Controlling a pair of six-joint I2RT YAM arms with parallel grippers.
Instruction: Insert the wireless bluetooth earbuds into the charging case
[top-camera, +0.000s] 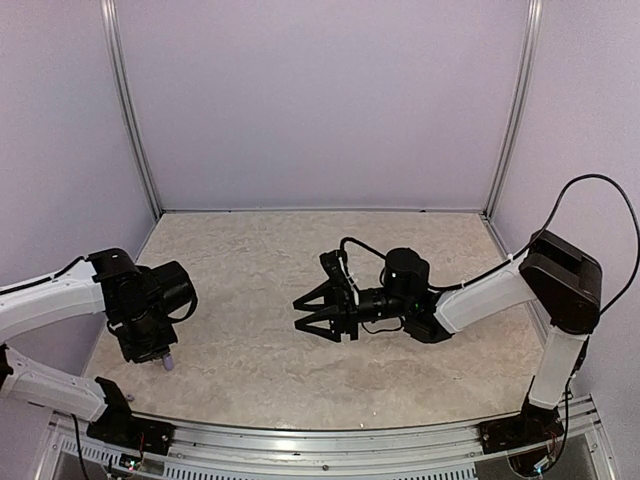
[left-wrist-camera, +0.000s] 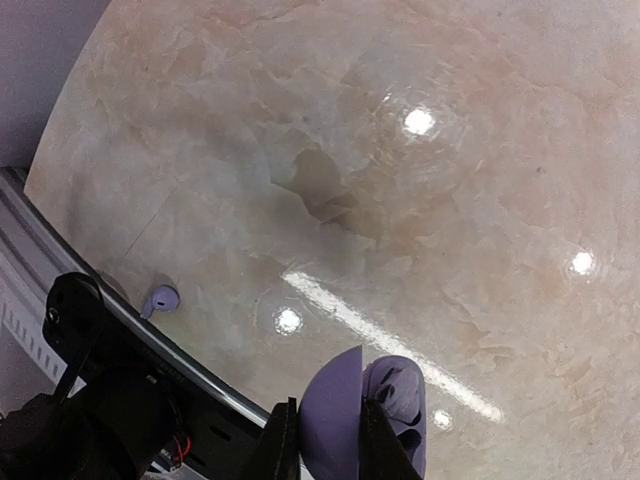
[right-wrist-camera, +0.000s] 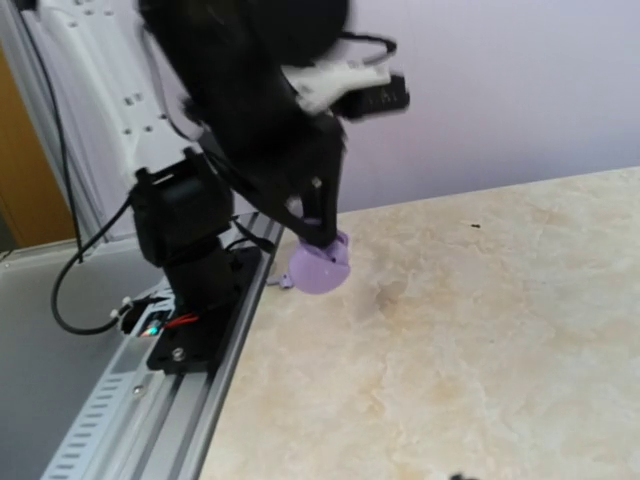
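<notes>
My left gripper (top-camera: 160, 356) is shut on the lilac charging case (left-wrist-camera: 330, 420), low at the table's left front; in the left wrist view part of the case's inside shows. A loose lilac earbud (left-wrist-camera: 163, 298) lies on the table near the front rail, also small in the top view (top-camera: 129, 398), left of that gripper. My right gripper (top-camera: 305, 315) stands open over the middle of the table, with nothing seen between its fingers.
The marble-patterned table (top-camera: 240, 250) is mostly clear. A metal rail (top-camera: 300, 432) with arm mounts runs along the front edge, close to the earbud. Walls enclose the back and sides.
</notes>
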